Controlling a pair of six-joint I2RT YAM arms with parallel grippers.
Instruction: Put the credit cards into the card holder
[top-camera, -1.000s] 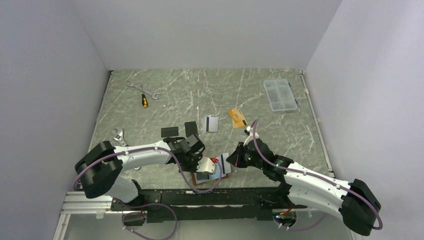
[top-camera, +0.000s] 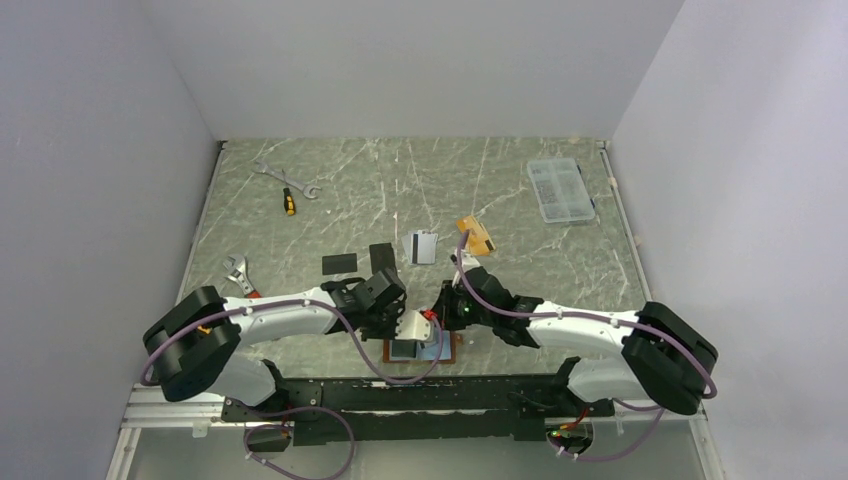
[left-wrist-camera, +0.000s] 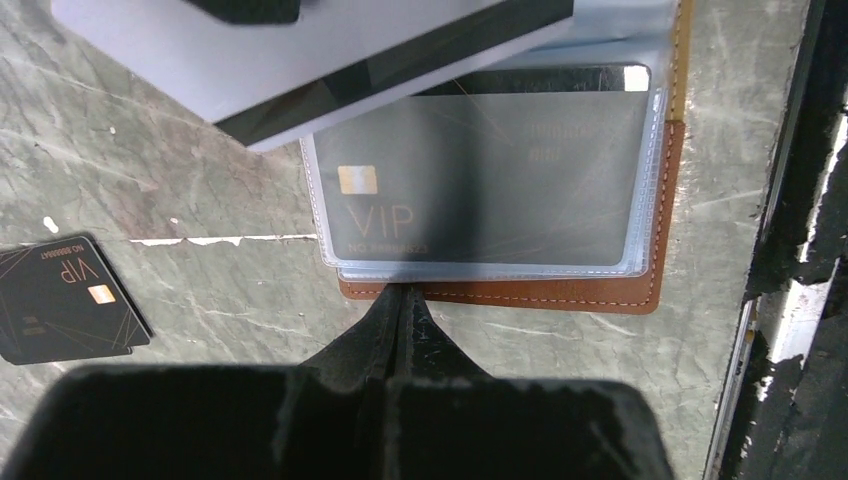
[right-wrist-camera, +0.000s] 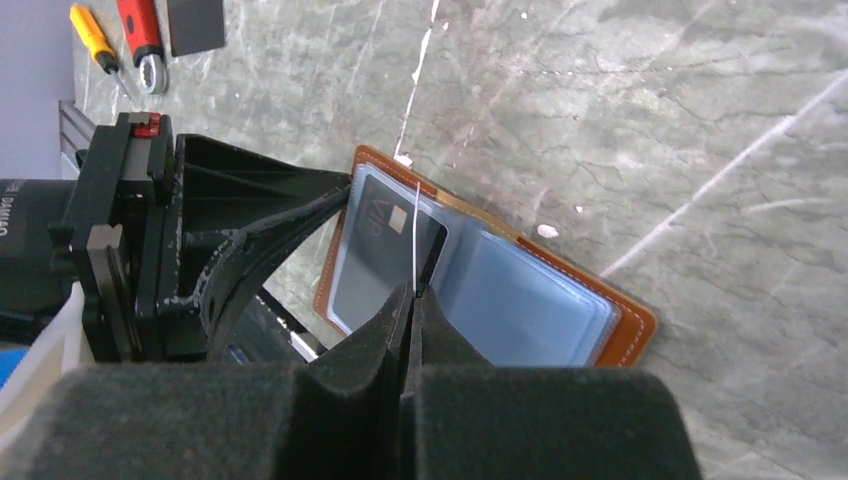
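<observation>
The brown card holder (top-camera: 456, 346) lies open at the table's front edge. A dark VIP card (left-wrist-camera: 500, 180) sits in one of its clear sleeves; the other sleeve (right-wrist-camera: 530, 300) looks empty. My right gripper is shut on a white card (left-wrist-camera: 360, 50) with a black stripe, held on edge above the holder and apart from it as far as shows. My left gripper is shut with its tips against the holder's outer edge; whether it pinches the sleeve is hidden. Black cards (top-camera: 339, 263), white cards (top-camera: 423, 247) and orange cards (top-camera: 476, 234) lie farther back.
A clear plastic box (top-camera: 561, 190) stands at the back right. A wrench (top-camera: 290, 181) and a screwdriver (top-camera: 289, 201) lie at the back left, with a red-handled tool (top-camera: 241, 276) on the left. Both arms crowd closely over the holder.
My right gripper has moved left with the white card, from beside the holder to over it. The left gripper has shifted only slightly. The holder's right edge has turned a little.
</observation>
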